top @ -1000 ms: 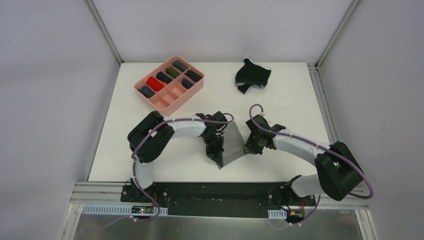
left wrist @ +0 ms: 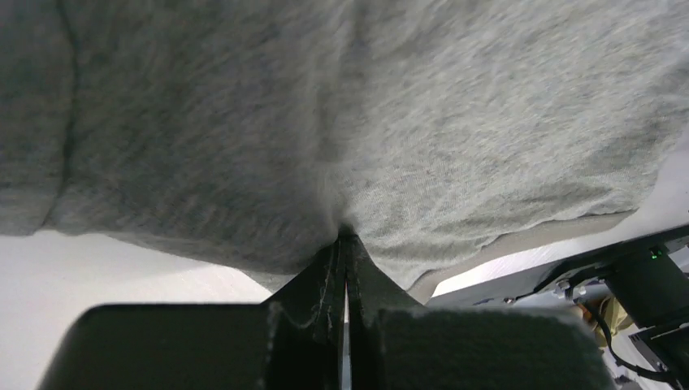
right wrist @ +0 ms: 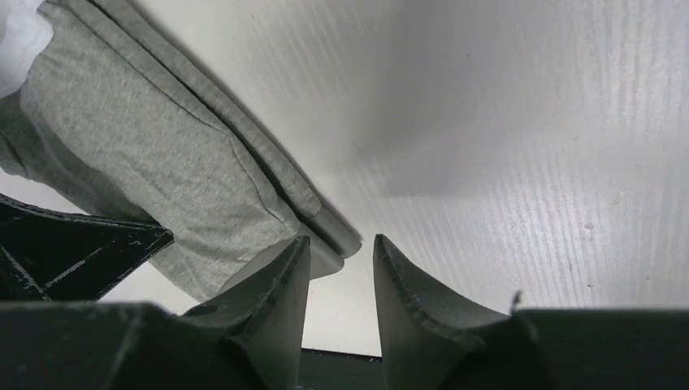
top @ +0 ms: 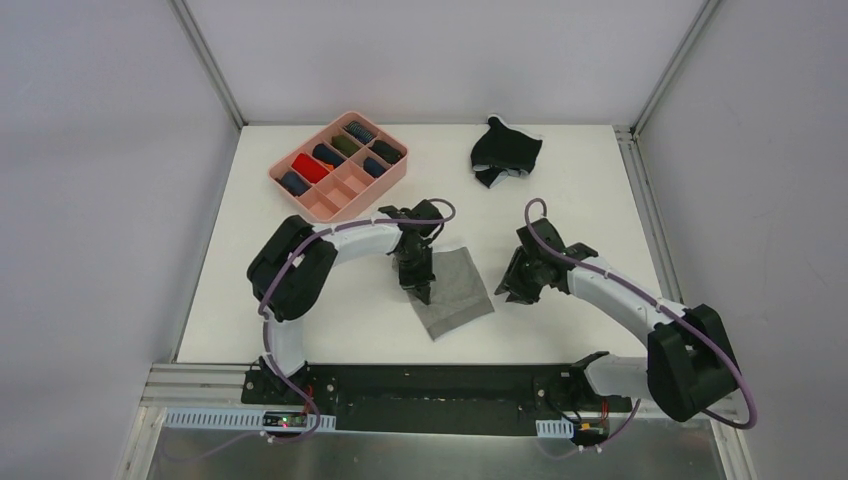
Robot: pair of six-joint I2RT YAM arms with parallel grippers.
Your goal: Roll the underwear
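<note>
The grey underwear [top: 455, 285] lies flat and folded on the white table, also filling much of the left wrist view [left wrist: 487, 114]. My left gripper [top: 420, 292] is shut, its tips [left wrist: 345, 244] down on the cloth toward its left part. My right gripper [top: 515, 290] stands part open just right of the cloth; in the right wrist view [right wrist: 341, 248] its fingers are apart by the cloth's hemmed corner, with nothing visibly held.
A pink divided box [top: 345, 180] with rolled garments in several compartments sits at the back left. A dark crumpled garment [top: 505, 150] lies at the back right. The table is clear right of my right arm and at front left.
Over the last second my left gripper has moved farther back-left on the cloth. My right gripper has moved right, away from the cloth's corner.
</note>
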